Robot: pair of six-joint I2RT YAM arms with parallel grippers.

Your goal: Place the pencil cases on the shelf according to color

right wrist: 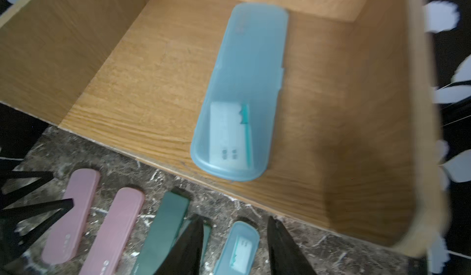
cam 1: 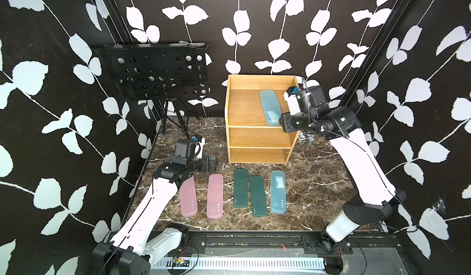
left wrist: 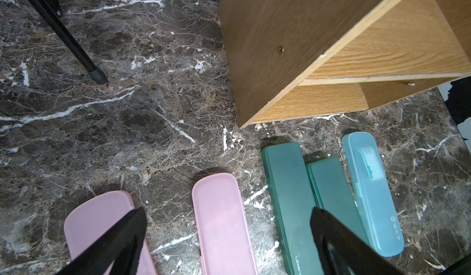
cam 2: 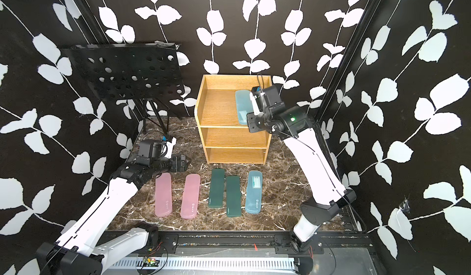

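Note:
A light blue case point(right wrist: 247, 74) lies on the top level of the wooden shelf point(cam 1: 260, 127), right of its middle. My right gripper hangs by that level's front right; its fingers stand a little apart, only floor and a distant case showing between them. On the marble floor before the shelf lie two pink cases, the left one point(cam 1: 188, 196) and the right one point(cam 1: 215, 196), two dark green cases, left point(cam 1: 240, 187) and right point(cam 1: 258, 196), and another light blue case point(cam 1: 278, 192). My left gripper is wide open, raised near the pink cases, holding nothing.
The middle level point(cam 2: 233, 137) and bottom level point(cam 2: 235, 156) look empty. A black perforated stand point(cam 1: 154, 71) rises left of the shelf. Bare floor point(left wrist: 147, 142) lies left of the shelf, with small clutter point(cam 1: 306, 136) at its right.

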